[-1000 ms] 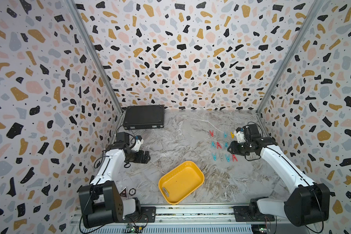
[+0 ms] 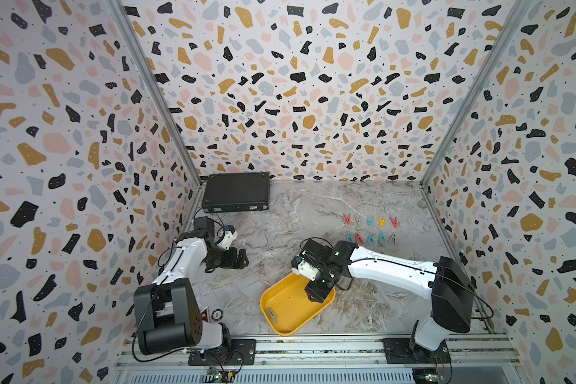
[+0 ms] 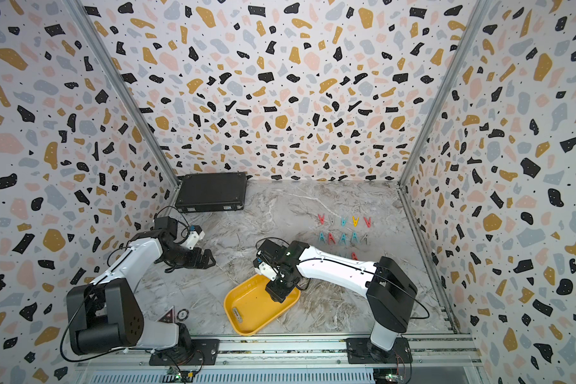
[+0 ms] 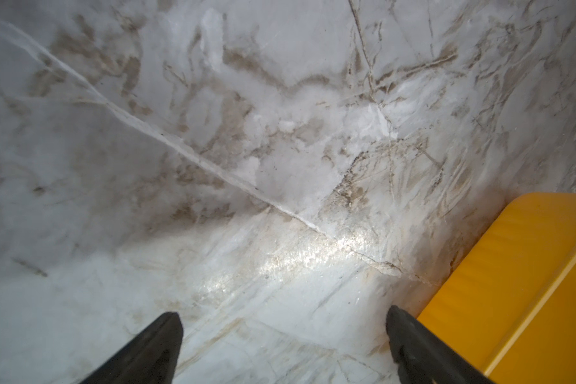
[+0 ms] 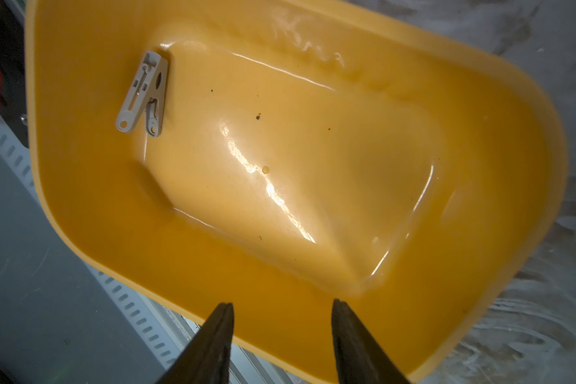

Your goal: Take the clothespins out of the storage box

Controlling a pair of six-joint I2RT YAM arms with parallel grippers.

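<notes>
One grey clothespin [image 5: 146,93] lies at one end of the yellow storage box [image 5: 364,166], against the wall, as the right wrist view shows. My right gripper hangs over the opposite end of the box; its fingers stand apart with nothing between them. In the top left view the box [image 2: 275,323] sits near the front table edge. My left gripper is open above bare marble, left of the box and empty. On the right side of the table several red, blue and yellow clothespins [image 2: 382,221] lie in rows, some hidden behind the right arm.
A closed black case [image 2: 236,191] stands at the back left. Two small dark items, one a round disc [image 2: 217,314], lie at the front left. Marble at the back centre is bare. The box's raised rim [image 5: 544,140] surrounds the clothespin.
The right arm has swung left from the clothespin rows to a place over the box's right end. The box and the clothespin inside have stayed put. The left gripper has barely moved.
</notes>
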